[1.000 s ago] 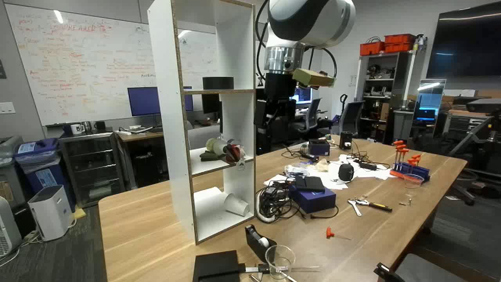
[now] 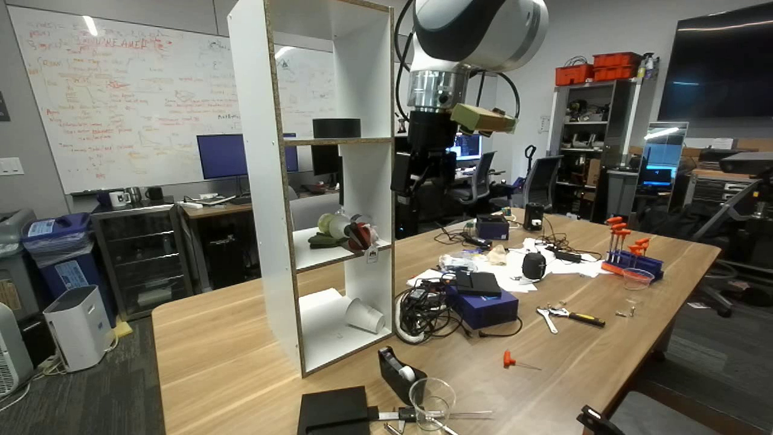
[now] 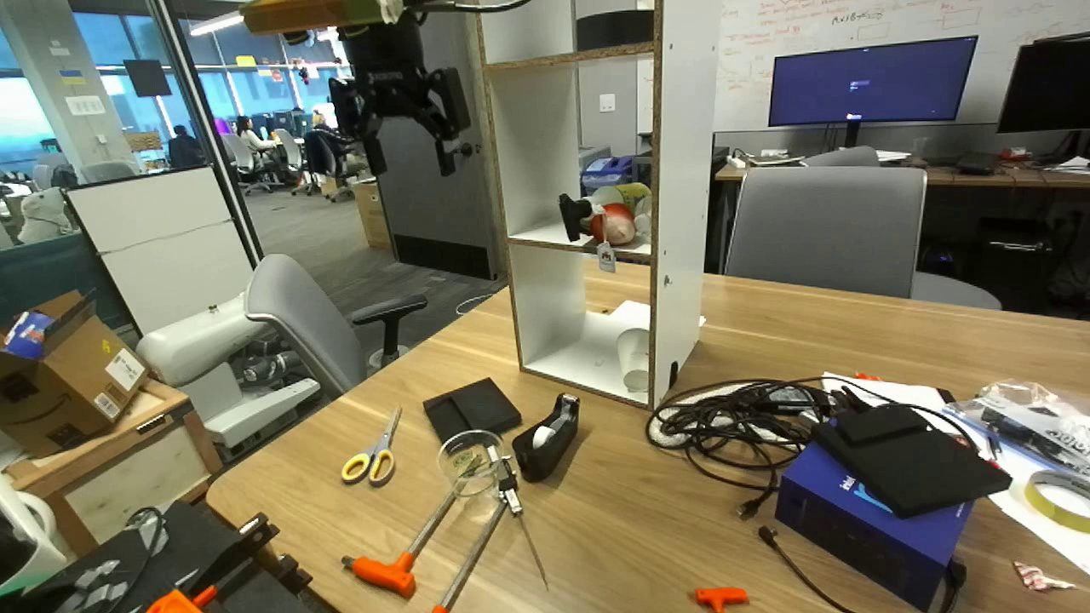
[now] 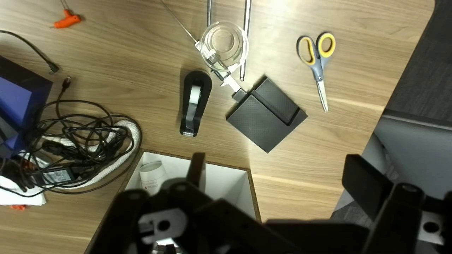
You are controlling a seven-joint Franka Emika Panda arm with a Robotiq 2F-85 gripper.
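High above the table, in front of the white shelf (image 3: 685,184), my gripper (image 3: 414,163) stands open with nothing between its fingers. In the wrist view its two dark fingers (image 4: 360,180) are spread wide. A black round object (image 2: 337,128) rests on an upper shelf board. The middle compartment holds a plush toy (image 3: 616,224) with a tag hanging over the edge. Down in the bottom compartment a white paper cup (image 2: 364,316) lies on its side. Before the shelf are a black tape dispenser (image 4: 195,103), a clear cup (image 4: 223,46), a flat black case (image 4: 265,116) and scissors (image 4: 316,63).
Tangled black cables (image 3: 731,429) and a blue box (image 3: 869,516) sit beside the shelf. Orange-handled hex keys (image 3: 386,574) lie close to the clear cup. Farther off are pliers (image 2: 576,316). Bare tabletop (image 2: 210,355) shows on the shelf's other side.
The gripper's fingers look unchanged in exterior view 1. The arm and the objects on the table and shelf stay where they were.
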